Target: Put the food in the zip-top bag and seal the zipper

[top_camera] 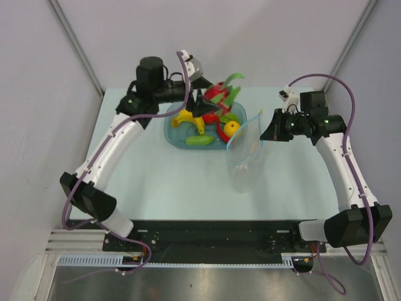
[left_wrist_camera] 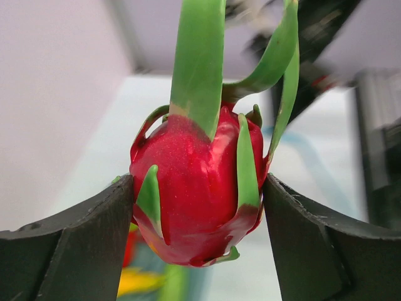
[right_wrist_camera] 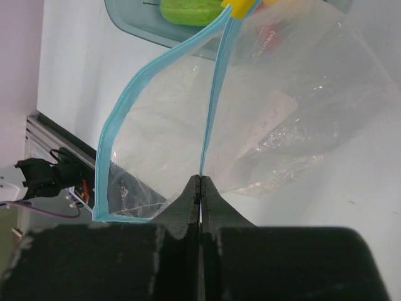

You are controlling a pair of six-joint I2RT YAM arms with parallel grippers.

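My left gripper is shut on a red dragon fruit (left_wrist_camera: 194,175) with green leaves, held above the blue bin (top_camera: 182,141). The clear zip top bag (top_camera: 244,163) stands right of the bin, its blue top edge spread apart. My right gripper is shut on one edge of that rim. In the bin are bananas (top_camera: 185,117), a cucumber (top_camera: 199,140), a red pepper (top_camera: 222,135), a yellow round fruit (top_camera: 231,128) and other produce.
The white table (top_camera: 150,182) is clear in front of the bin and to either side of the bag. Walls border the table.
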